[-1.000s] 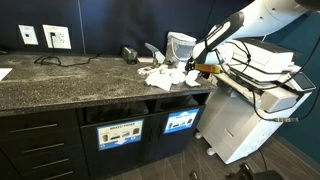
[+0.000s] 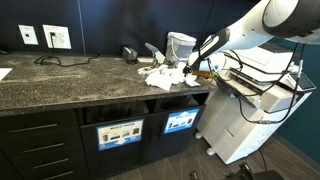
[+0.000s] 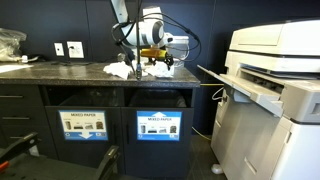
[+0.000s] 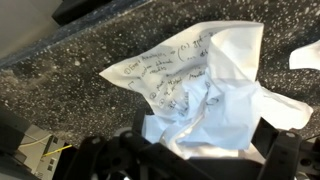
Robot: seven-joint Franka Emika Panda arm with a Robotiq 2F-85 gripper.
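Crumpled white paper [image 4: 232, 85], with handwriting on one flat part, lies on the dark speckled counter [image 4: 90, 100] in the wrist view. My gripper stands open at the bottom of that view, its dark fingers [image 4: 128, 148] spread to either side of the paper's near part. Whether the fingers touch the paper I cannot tell. More crumpled paper [image 2: 160, 76] rests near the counter's right end in exterior view 1, close to the gripper. In exterior view 2 the white papers [image 3: 120, 70] sit beneath and beside the arm [image 3: 150, 32].
Below the counter are two open compartments with a left mixed-paper sign [image 3: 84, 125] and a right sign [image 3: 158, 126]. A white printer [image 3: 262, 110] stands to the right. A grey bin [image 2: 180, 46] is behind the papers. The counter's left part is mostly clear.
The arm has shifted slightly toward the left in exterior view 1. The papers on the counter look unchanged.
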